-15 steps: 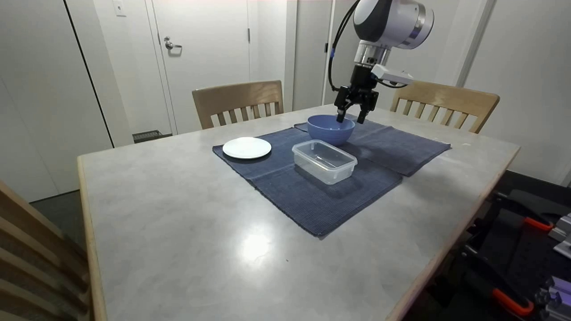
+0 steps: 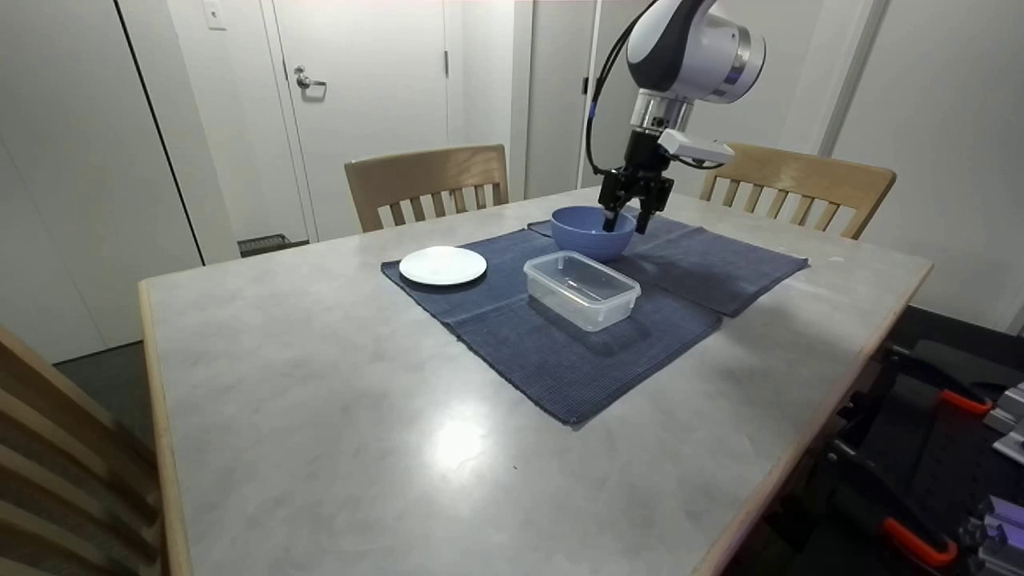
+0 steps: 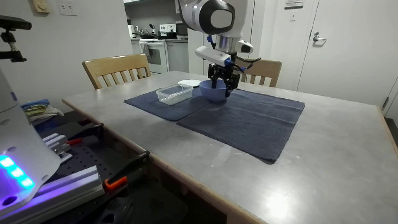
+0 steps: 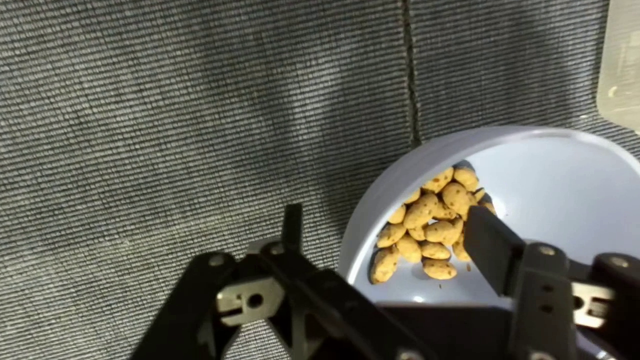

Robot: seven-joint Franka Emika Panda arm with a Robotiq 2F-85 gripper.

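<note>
A blue bowl (image 2: 581,237) stands upright on the dark placemats, with several speckled tan nuts or snacks (image 4: 423,222) heaped on one side of its bottom. My gripper straddles the near rim of that bowl. One finger (image 4: 495,249) reaches in over the bowl's inside, while the other hangs outside above the placemats. A stretch of bowl wall lies between the fingers, which stand clearly apart from each other. Whether either finger touches the wall cannot be told. In exterior view 2 the gripper (image 3: 220,89) comes down from above onto the bowl's side.
A clear plastic container (image 2: 582,293) sits close beside the bowl, and a white plate (image 2: 442,266) lies farther left. Two dark placemats (image 3: 246,119) cover the table's middle. Much of the grey tabletop (image 2: 317,403) is bare. Wooden chairs stand around the table.
My gripper has come down lower over the bowl's rim, and its fingers are somewhat closer together. The bowl, container and plate have not moved.
</note>
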